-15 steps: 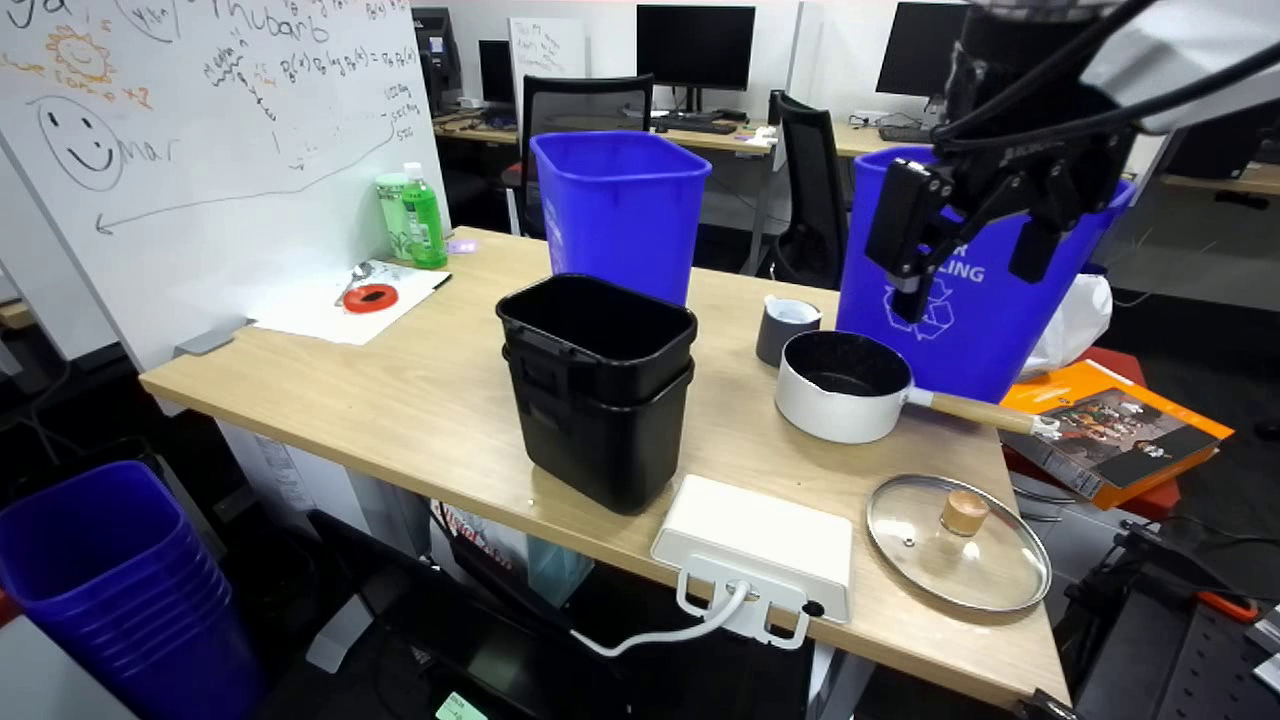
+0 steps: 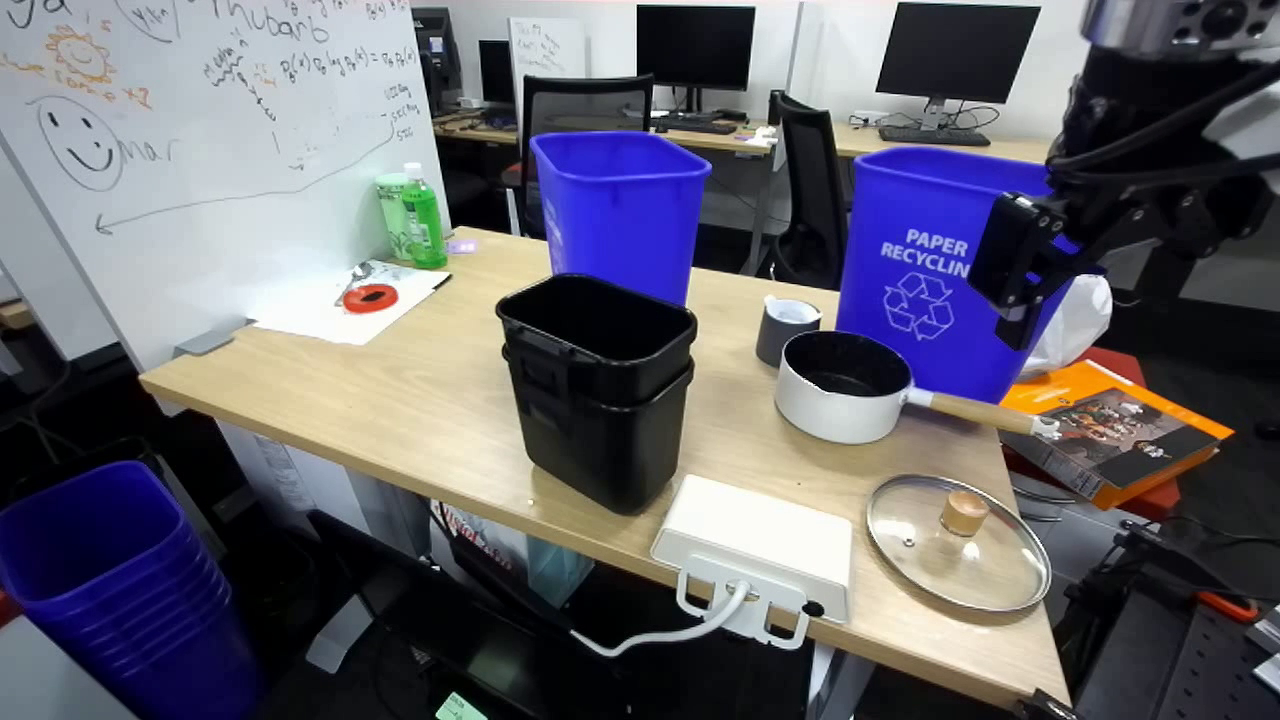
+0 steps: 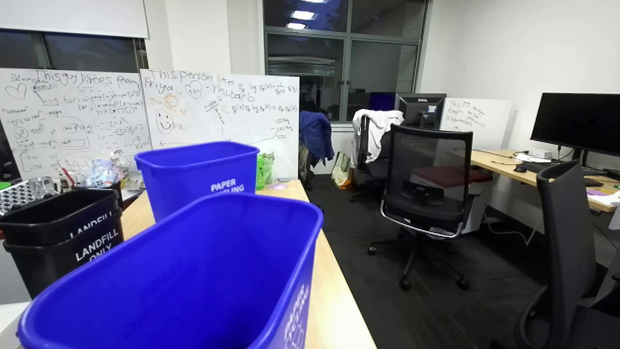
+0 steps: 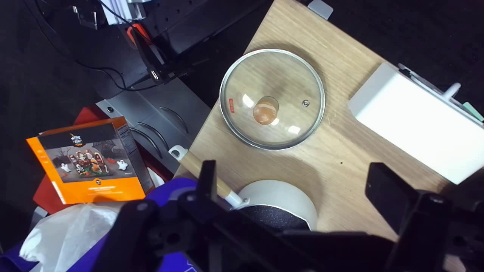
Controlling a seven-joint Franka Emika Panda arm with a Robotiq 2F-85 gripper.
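Observation:
My gripper stands open above the table, nothing between its fingers. One of its fingers (image 2: 1005, 258) shows in exterior view 1, in front of the right blue bin. Below it in the wrist view is a white pot (image 4: 290, 195) with a wooden handle (image 4: 194, 164), partly covered by the gripper body. The pot (image 2: 836, 408) is uncovered, dark inside and empty as far as shows. Its glass lid (image 4: 272, 99) lies flat on the table near the corner, wooden knob (image 2: 964, 512) up, apart from the pot and gripper.
A white box (image 2: 761, 546) sits at the front edge. Stacked black bins (image 2: 606, 414) stand mid-table, and blue bins (image 2: 624, 210) line the back. A grey mug (image 2: 788, 330) is behind the pot. Beyond the right edge lies an orange box (image 2: 1104, 420).
The arm and gripper have moved to the right in exterior view 1, and a little lower. The pot, lid and bins have stayed where they were.

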